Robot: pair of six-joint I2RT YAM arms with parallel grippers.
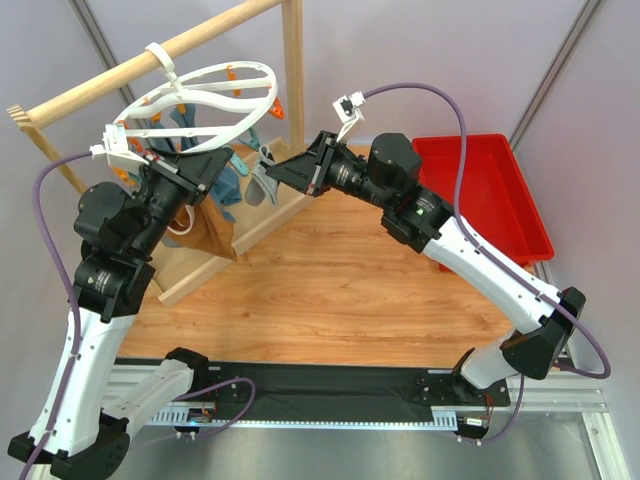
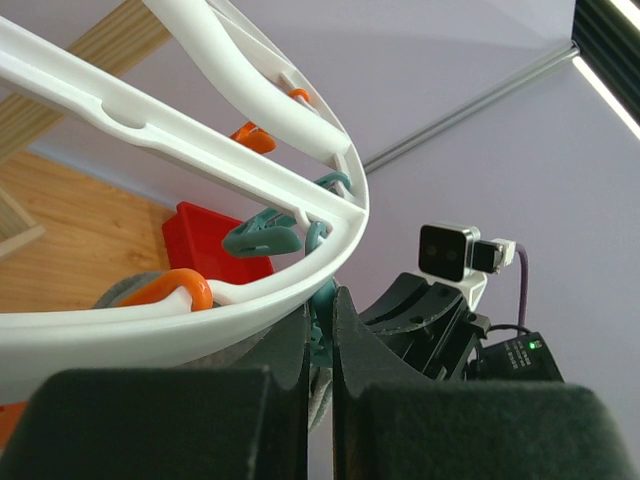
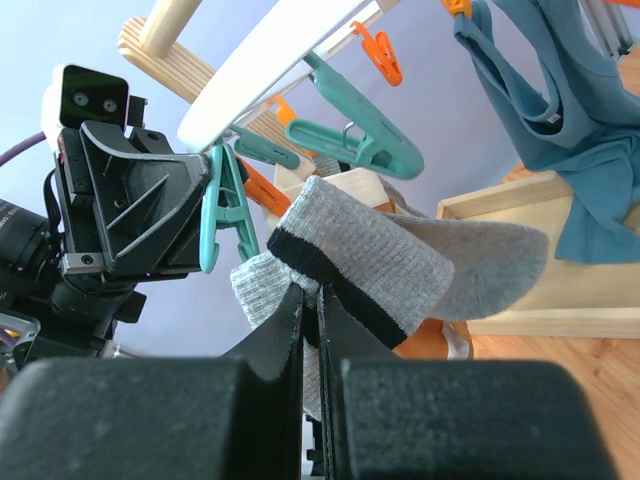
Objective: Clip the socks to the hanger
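A white round clip hanger (image 1: 231, 134) hangs from a wooden bar, with teal and orange clips and a blue garment (image 3: 590, 160) on it. My left gripper is shut on a teal clip (image 2: 322, 300) at the hanger's rim. My right gripper is shut on a grey sock (image 3: 370, 265) with a black stripe, held just beside the left gripper and below the hanging clips. An orange-brown cloth (image 1: 210, 230) hangs lower on the hanger.
The wooden rack (image 1: 293, 60) stands at the back left with a tray base. A red bin (image 1: 500, 200) is at the right. Bare wooden table (image 1: 330, 300) lies in the middle and front.
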